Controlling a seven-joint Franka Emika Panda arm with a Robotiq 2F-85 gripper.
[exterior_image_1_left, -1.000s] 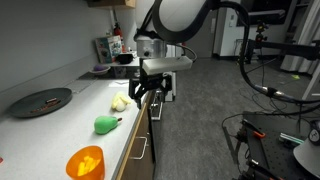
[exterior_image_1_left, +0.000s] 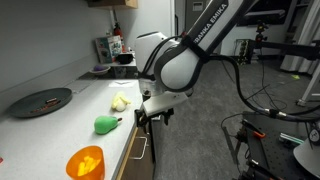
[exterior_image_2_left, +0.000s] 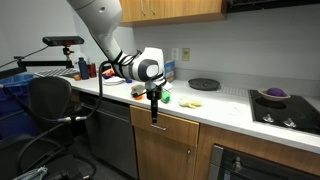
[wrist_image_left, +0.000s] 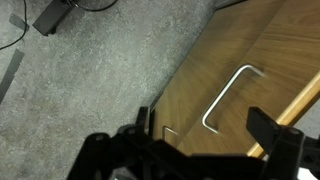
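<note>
My gripper (exterior_image_1_left: 153, 117) hangs fingers down in front of the wooden drawer fronts, near the counter's edge, in exterior view 1. It stands open with nothing between its fingers. In exterior view 2 the gripper (exterior_image_2_left: 154, 113) is close to the upper drawer front (exterior_image_2_left: 175, 129). The wrist view looks down past dark fingers (wrist_image_left: 272, 135) onto the brown fronts and a silver bar handle (wrist_image_left: 228, 95). This handle lies between and ahead of the fingers, apart from them. Whether a fingertip touches the drawer front cannot be told.
On the white counter (exterior_image_1_left: 45, 130) lie a green object (exterior_image_1_left: 106, 124), a yellow object (exterior_image_1_left: 121, 102), an orange bowl (exterior_image_1_left: 86, 164) and a dark round pan (exterior_image_1_left: 43, 102). Grey floor (exterior_image_1_left: 200, 140) beside the cabinets is open.
The gripper has come down from above the counter's edge to the level of the drawer fronts, slightly rightward in exterior view 1. The counter's objects have stayed put.
</note>
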